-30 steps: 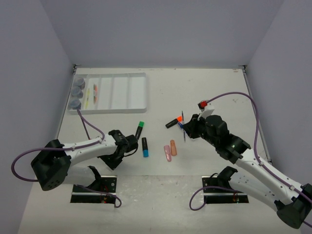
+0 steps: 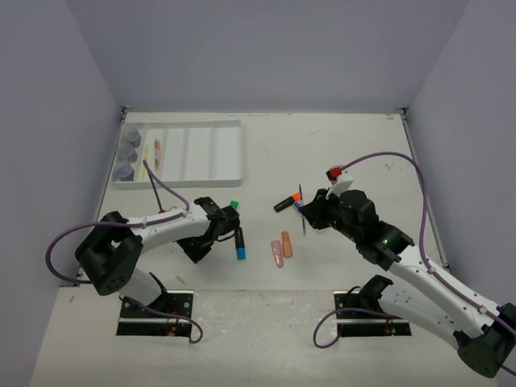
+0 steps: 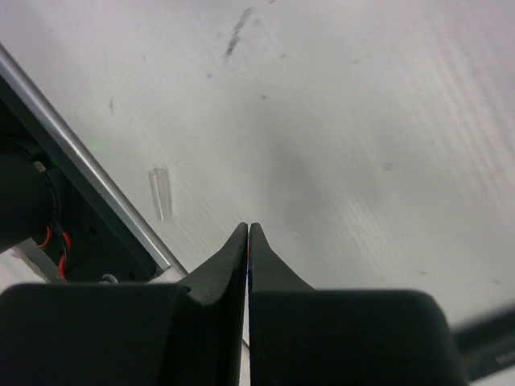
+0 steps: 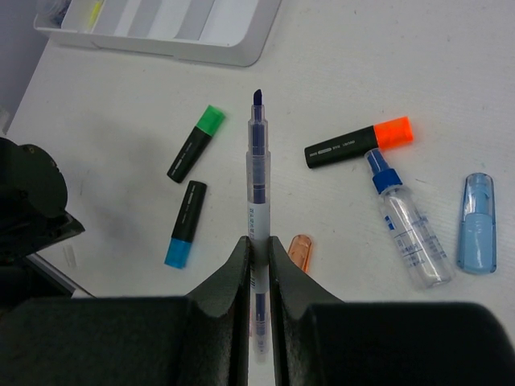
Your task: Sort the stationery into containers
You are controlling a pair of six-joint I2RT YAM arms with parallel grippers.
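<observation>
A slim clear pen with blue ends [image 4: 258, 181] stands upright in the right wrist view, with my right gripper shut on its lower part. From above, this gripper [image 2: 310, 211] is right of the table's middle. My left gripper is shut over bare table, nothing visible between its fingertips. A black marker with a green cap [image 4: 195, 145], mostly covered by the left arm in the top view, lies near a blue-ended black marker [image 2: 240, 243]. An orange-ended black marker [image 4: 358, 142] touches or nearly touches a small spray bottle [image 4: 414, 233]. The white compartment tray [image 2: 214, 182] is at back left.
Round clear cups [image 2: 126, 152] line the tray's left end; a few pens lie in its left compartments. Pink [image 2: 276, 253] and orange [image 2: 286, 244] sticks lie front centre. A light-blue item [image 4: 477, 225] lies farther right. A clear tube [image 3: 160, 194] lies near the front rail. Back right is clear.
My left arm has swung right and away from the front edge, and now covers most of the green-capped marker. The right arm has hardly moved, the pen still in its gripper.
</observation>
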